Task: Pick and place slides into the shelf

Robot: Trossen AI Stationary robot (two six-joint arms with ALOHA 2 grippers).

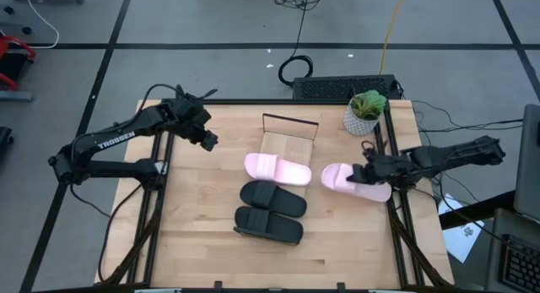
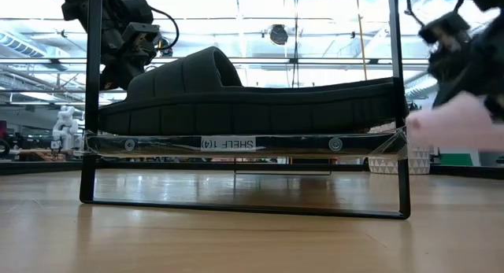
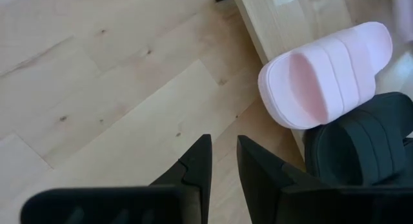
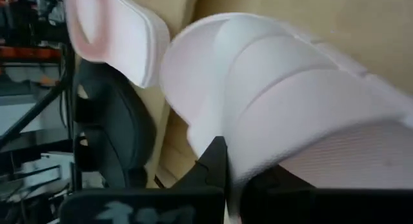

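A pink slide [image 4: 290,88] is pinched by its strap in my right gripper, off the right end of the shelf; the low view shows it blurred and raised at shelf-board height. On the wooden shelf [image 1: 285,146] the other pink slide [image 1: 278,170] lies across the board. Two black slides [image 1: 272,198] sit beside it toward the near side, side by side. My left gripper stands open over the bare tabletop left of the shelf, nothing between its fingers.
A potted plant [image 1: 365,111] stands at the back right of the table. The shelf's black frame [image 2: 403,147] rises at its near end. Clear tabletop [image 1: 194,234] lies to the left and in front. Part of the board behind the shelved pink slide is bare.
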